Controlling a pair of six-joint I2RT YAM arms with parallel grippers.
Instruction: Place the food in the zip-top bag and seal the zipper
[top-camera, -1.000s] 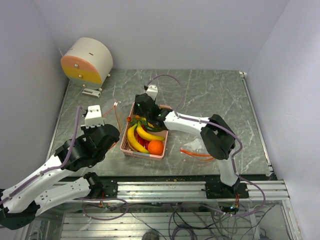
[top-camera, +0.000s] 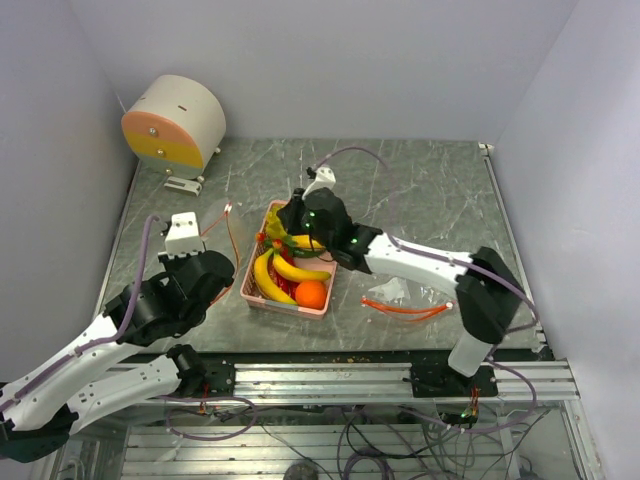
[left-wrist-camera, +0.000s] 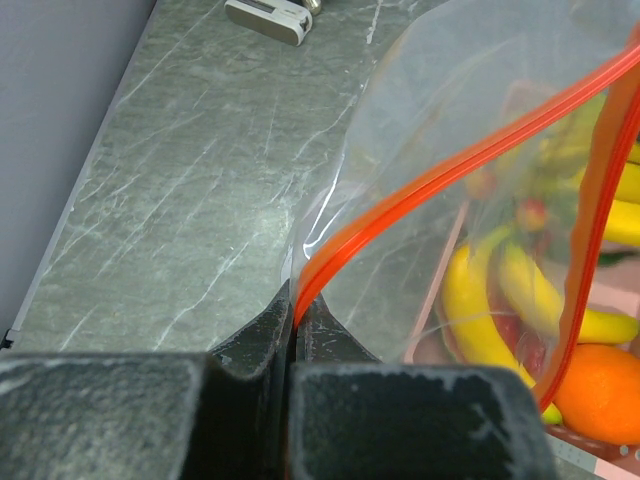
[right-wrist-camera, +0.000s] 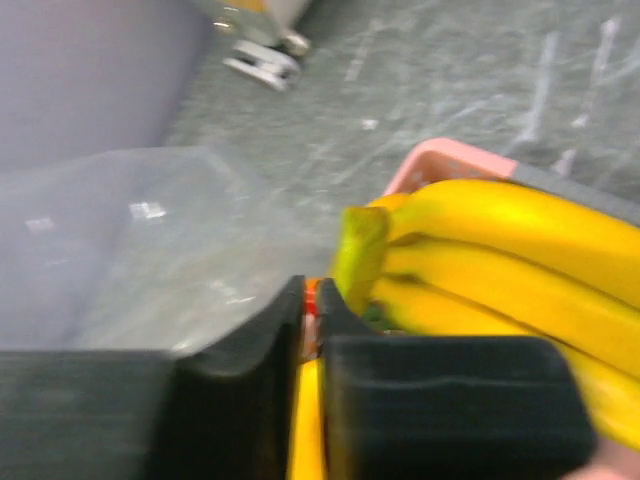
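Note:
My left gripper is shut on one end of the orange zipper (left-wrist-camera: 440, 175) of a clear zip top bag (left-wrist-camera: 410, 110). The bag's mouth gapes between two zipper strips, left of a pink basket (top-camera: 247, 285). In the basket lie bananas (top-camera: 297, 270), an orange (top-camera: 311, 294) and red pieces. My right gripper hangs over the basket's back part. Its fingers stand slightly apart, with yellow and red showing through the narrow gap. A bunch of bananas (right-wrist-camera: 520, 255) lies just beyond; whether the fingers touch anything I cannot tell.
Another clear bag with an orange zipper (top-camera: 410, 312) lies right of the basket. A white rounded bread box (top-camera: 178, 115) stands at the back left. The grey table (top-camera: 440, 190) is clear at the back right.
My right gripper has moved a little right and toward the front over the basket, uncovering yellow food at its back left. The left arm has shifted slightly left.

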